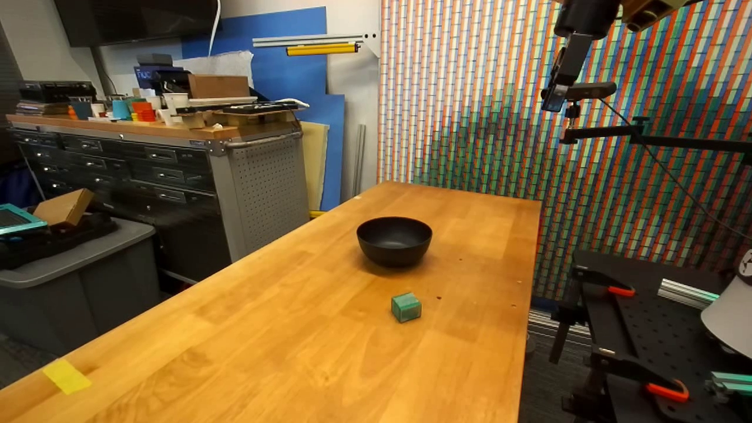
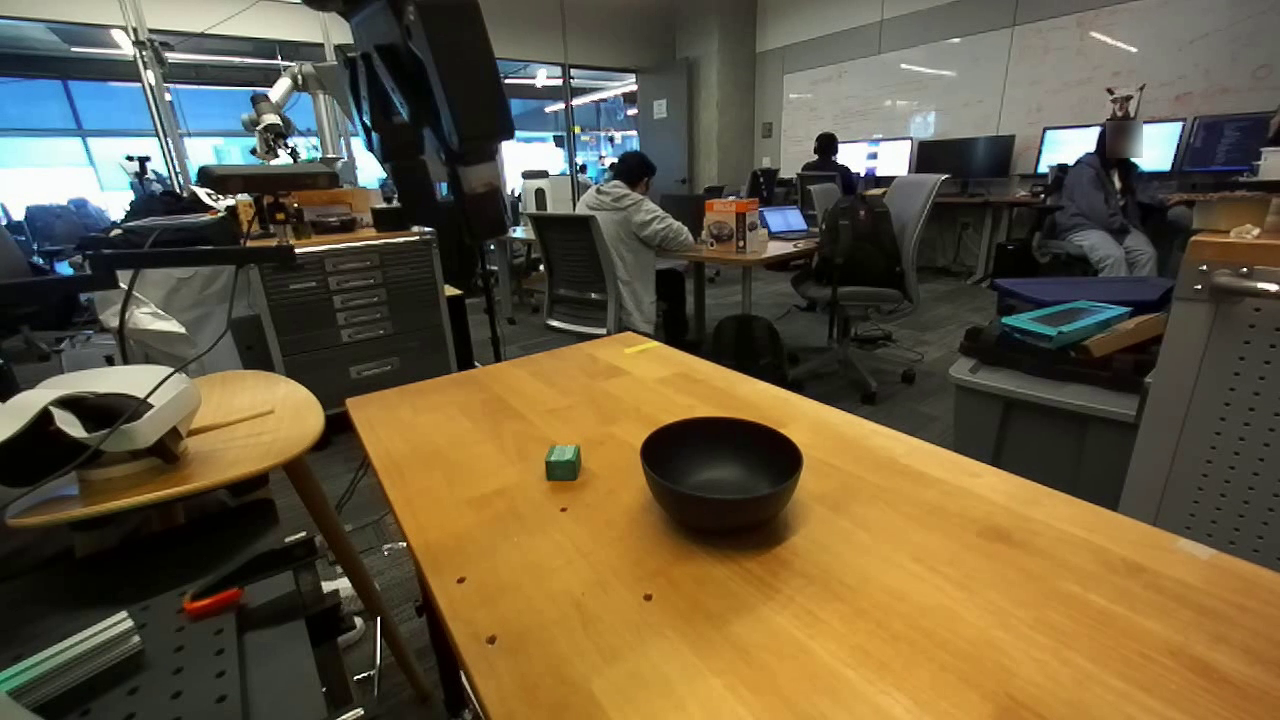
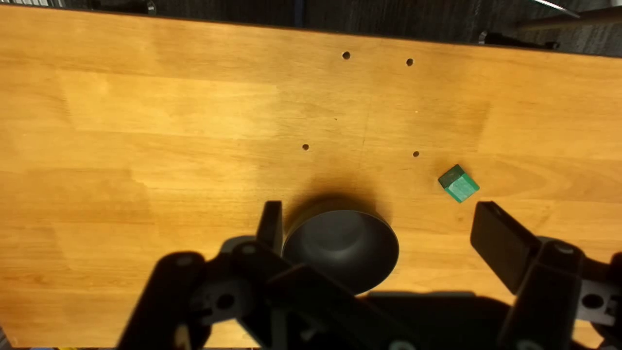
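Observation:
A small green cube (image 1: 406,308) rests on the wooden table, apart from a black bowl (image 1: 395,242). The bowl stands upright, and its inside looks empty in the wrist view, though the gripper covers part of its lower side. My gripper is open, its two black fingers wide apart with nothing held between them. High above the table it hangs, at the upper right of exterior view 1 and the upper left of exterior view 2. From the wrist, the green cube (image 3: 459,183) shows beyond the right finger, and the bowl (image 3: 344,248) lies below the gap.
The wooden table (image 2: 912,576) is otherwise clear, with a few small dark holes and a yellow tape strip (image 1: 67,376) near one edge. A round side table (image 2: 270,420) and a black cart (image 1: 655,331) stand off the table's side.

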